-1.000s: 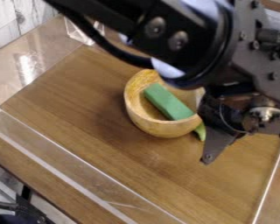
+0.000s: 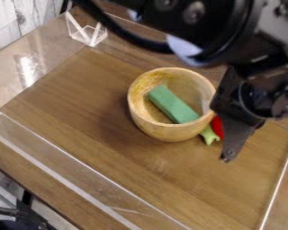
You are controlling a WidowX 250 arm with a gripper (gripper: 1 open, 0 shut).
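Observation:
A round wooden bowl (image 2: pixel 153 121) stands on the wooden table, holding a green block (image 2: pixel 173 105). Right beside the bowl, partly behind the gripper, lie a red object (image 2: pixel 218 126) and a light green piece (image 2: pixel 209 135). My dark gripper (image 2: pixel 230 151) hangs over the right of the table, next to these objects, its finger pointing down. It appears shut, and I see nothing held in it. The arm covers the upper right of the view.
Clear plastic rims (image 2: pixel 86 189) border the table at left, front and right. A small clear holder (image 2: pixel 86 30) sits at the back left. The left and front table areas are free.
The arm and gripper have moved up and to the right in the view, uncovering more of the bowl and the red object beside it.

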